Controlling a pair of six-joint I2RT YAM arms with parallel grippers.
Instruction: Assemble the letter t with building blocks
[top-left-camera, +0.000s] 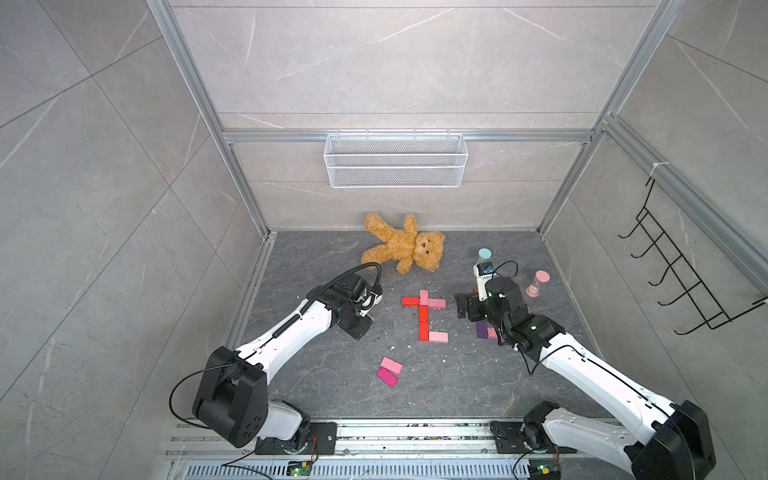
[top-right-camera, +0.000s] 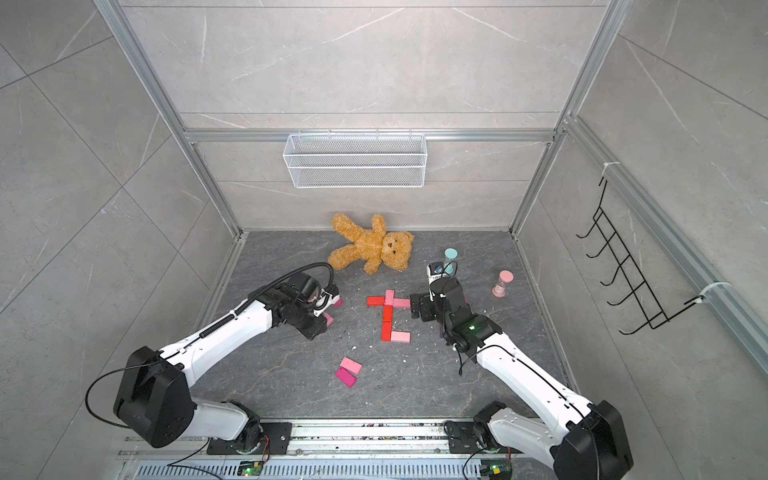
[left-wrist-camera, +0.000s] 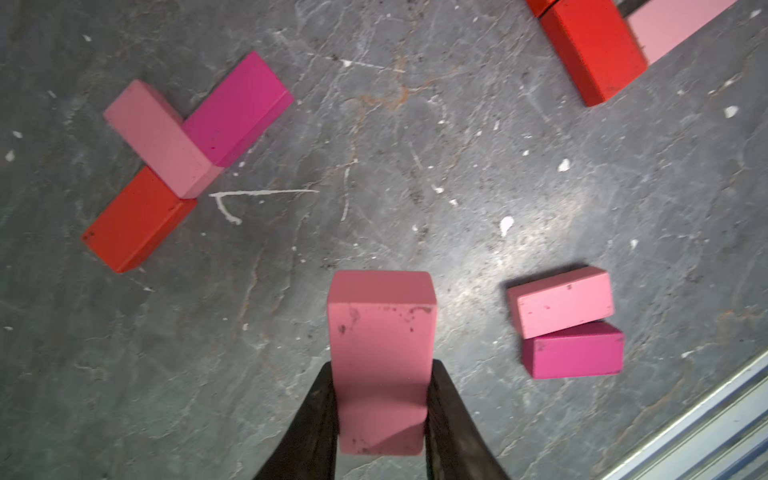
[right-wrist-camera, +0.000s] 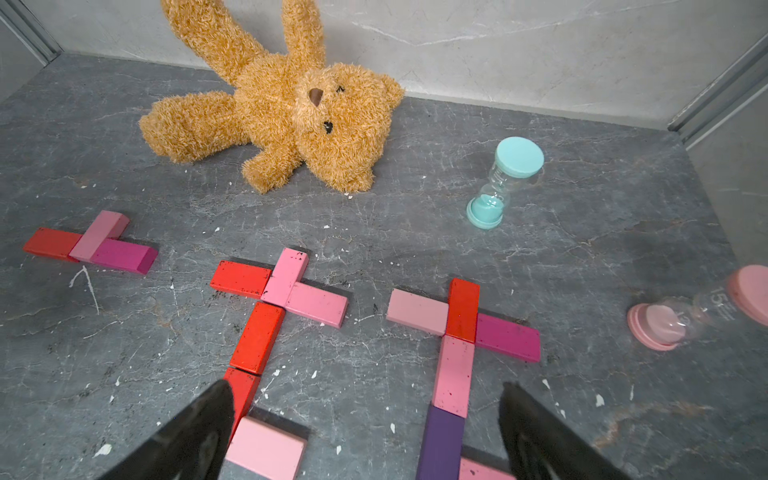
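Observation:
Between the fingers of my left gripper a pink block (left-wrist-camera: 382, 344) is clamped, over the grey floor. Up and left of it lies a group made of a red block (left-wrist-camera: 137, 220), a pink block (left-wrist-camera: 161, 136) and a magenta block (left-wrist-camera: 238, 108). A finished-looking t shape in the middle has a red stem block (right-wrist-camera: 257, 336), a pink top block (right-wrist-camera: 285, 274) and a pink foot block (right-wrist-camera: 267, 448). Farther right, a second t shape has a red top block (right-wrist-camera: 462, 310) and a purple block (right-wrist-camera: 441, 444). My right gripper stands open above these shapes, holding nothing.
Two loose blocks, one pink (left-wrist-camera: 561, 301) and one magenta (left-wrist-camera: 574, 350), lie near the front edge. A teddy bear (right-wrist-camera: 276, 104) rests at the back. A teal hourglass (right-wrist-camera: 504, 184) and a pink hourglass (right-wrist-camera: 696, 308) are at the right.

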